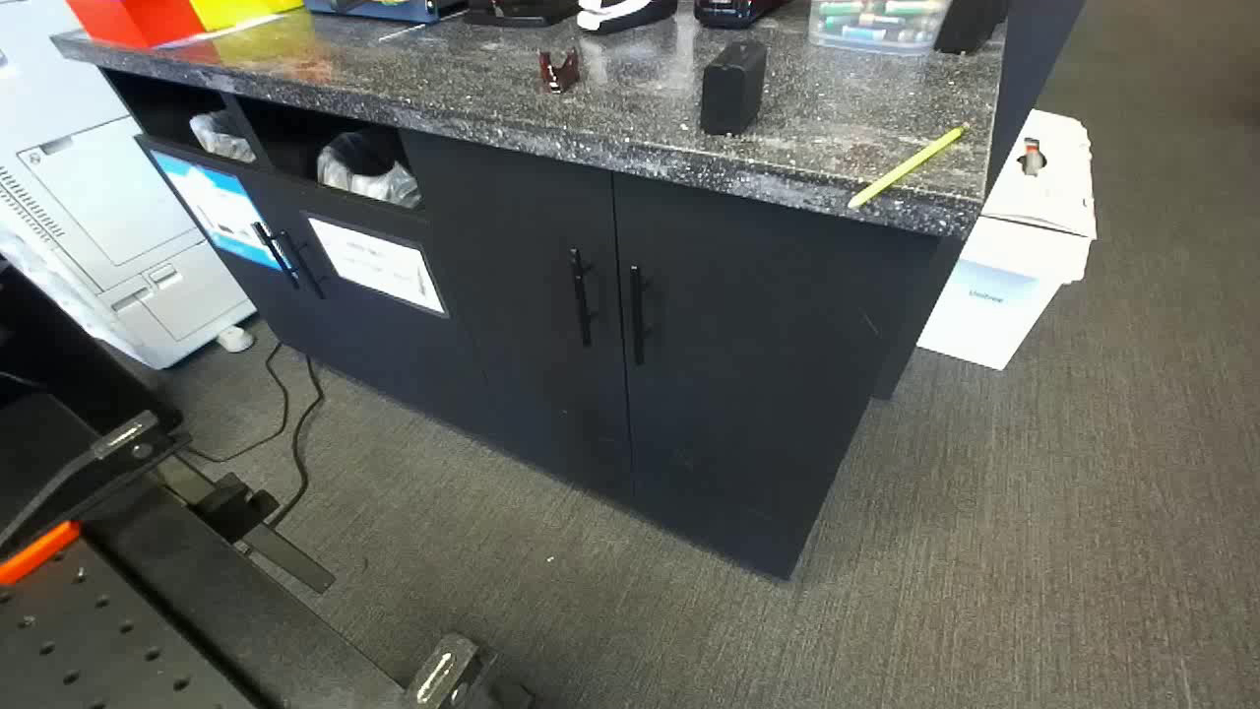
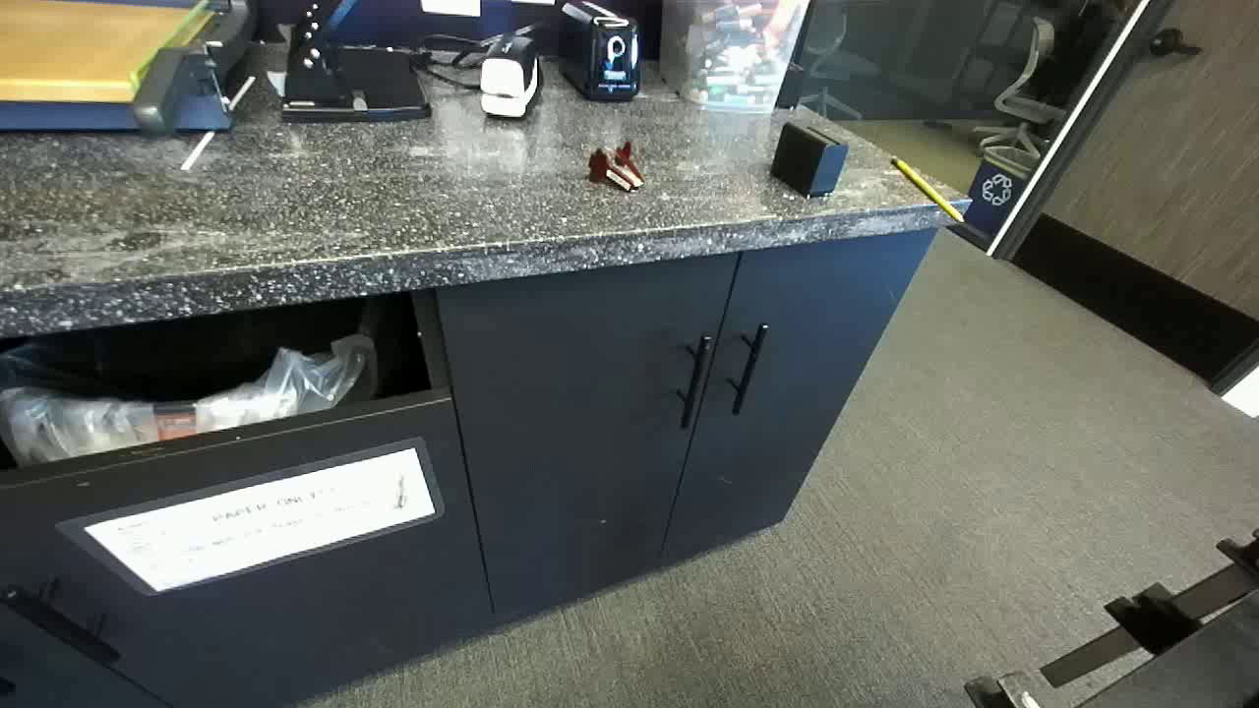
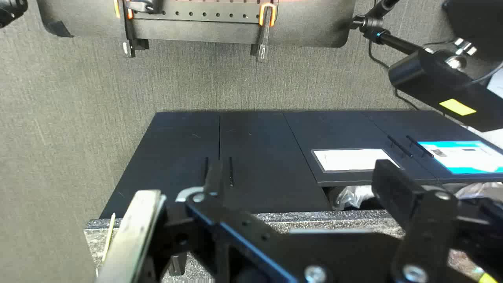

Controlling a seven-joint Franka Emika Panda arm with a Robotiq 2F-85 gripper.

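Observation:
In the wrist view my gripper is open, its two dark fingers wide apart with nothing between them. Beyond them are the dark cabinet doors (image 3: pixel 264 155), seen upside down, with the speckled counter behind the gripper body. The exterior views do not show the gripper. On the counter (image 2: pixel 389 218) lie a dark red staple remover (image 2: pixel 616 167), a small black block (image 2: pixel 809 159) standing upright, and a yellow pencil (image 2: pixel 928 189) by the right end. In exterior view 1 the pencil (image 1: pixel 907 166) slants close to the front edge, right of the black block (image 1: pixel 733 88).
Along the counter's back stand a paper cutter (image 2: pixel 177 88), a black hole punch (image 2: pixel 354 88), a white stapler (image 2: pixel 509 77), a black device (image 2: pixel 599 53) and a clear bin of markers (image 2: pixel 734 53). A white box (image 1: pixel 1004 254) sits on the floor. The counter's front middle is mostly clear.

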